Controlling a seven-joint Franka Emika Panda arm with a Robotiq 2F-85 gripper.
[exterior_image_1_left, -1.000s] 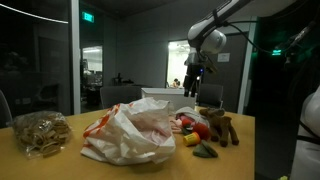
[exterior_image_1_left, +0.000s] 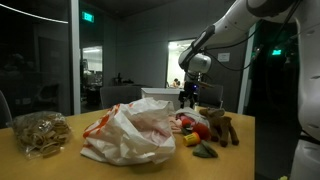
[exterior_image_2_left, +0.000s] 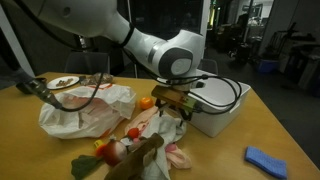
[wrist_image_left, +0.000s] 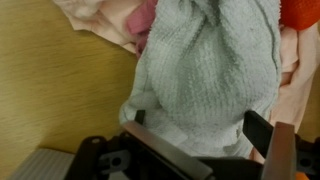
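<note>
My gripper stands open above a crumpled pale grey-white cloth (wrist_image_left: 205, 60), its two dark fingers spread across the near part of the cloth in the wrist view. Nothing shows between the fingers except the cloth lying beneath; whether they touch it I cannot tell. From the second exterior view, the gripper (exterior_image_2_left: 174, 108) hangs low over the same cloth (exterior_image_2_left: 160, 132), beside the white box. Pink cloth (wrist_image_left: 110, 20) lies partly under the grey-white one, and a red item (wrist_image_left: 300, 12) shows at the upper right.
A large white plastic bag (exterior_image_1_left: 130, 132) and a clear bag of brown pieces (exterior_image_1_left: 42, 133) lie on the table. The white box (exterior_image_2_left: 220, 105) stands close to the gripper. Brown plush (exterior_image_2_left: 138, 160) lies near the cloth. Bare table surrounds a blue cloth (exterior_image_2_left: 266, 162).
The arm has come down and slightly to the left in exterior view 1, bringing the gripper lower over the pile. The objects on the table look unmoved.
</note>
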